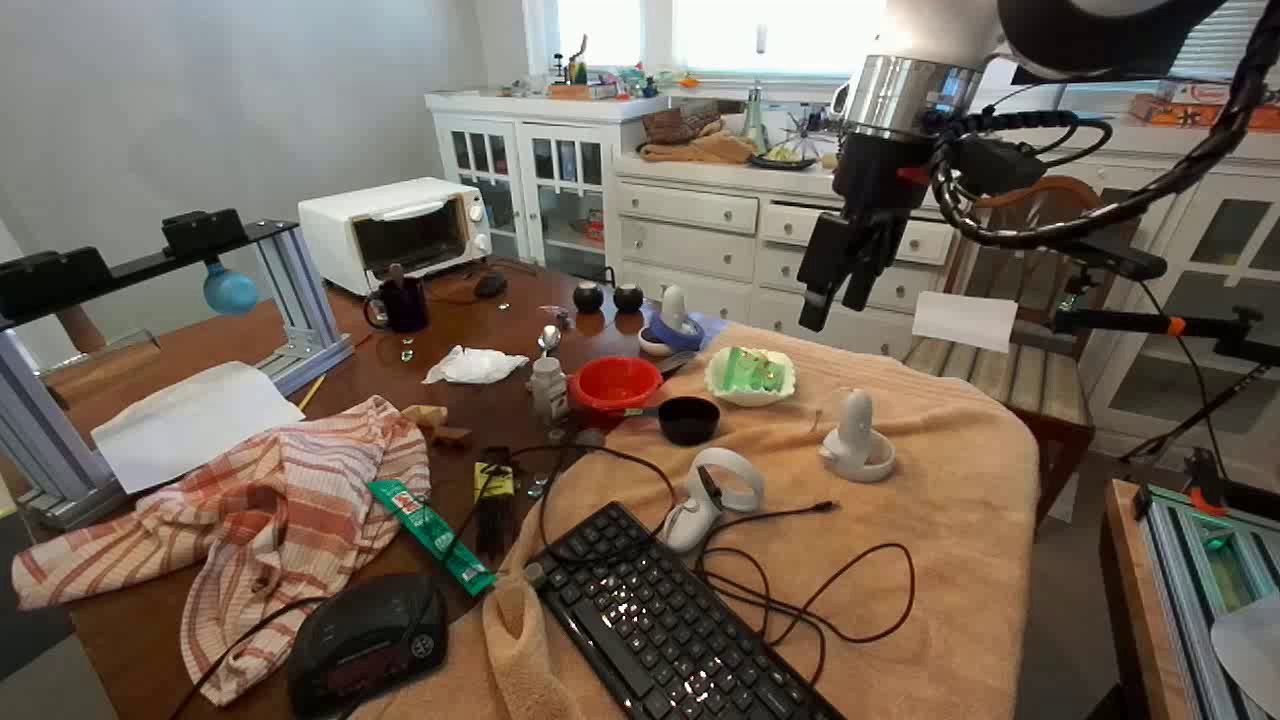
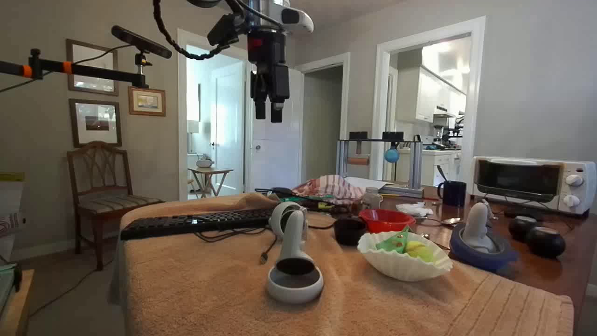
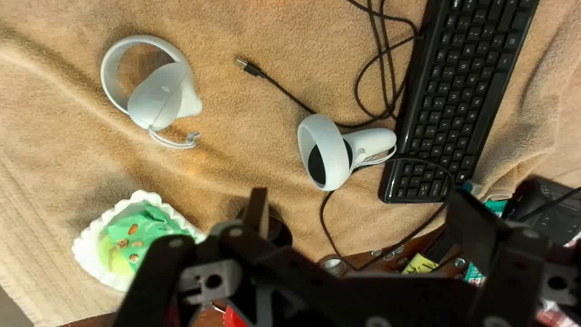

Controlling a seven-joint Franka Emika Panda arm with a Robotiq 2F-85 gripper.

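Note:
My gripper [image 1: 837, 300] hangs high over the towel-covered side of the table, pointing down. In exterior view 2 the gripper [image 2: 268, 115] has only air beneath it, well above everything on the table. The wrist view shows the gripper open, its two dark fingers wide apart and nothing held. Below lie two white ring controllers: one [image 3: 321, 152] beside the keyboard [image 3: 463, 92], the other [image 3: 158, 98] alone on the towel. A white scalloped bowl [image 1: 751, 376] contains a green packet [image 3: 139, 234] and something yellow-green. Next to it are a red bowl [image 1: 615, 384] and a small black cup [image 1: 689, 420].
A black cable [image 1: 912, 588] loops across the tan towel [image 1: 948, 540]. Farther off are a striped cloth [image 1: 282, 516], a black clock [image 1: 366, 642], a dark mug [image 1: 402, 302], a white toaster oven [image 1: 390, 228] and a metal frame [image 1: 294, 288]. Bare towel surrounds the lone controller.

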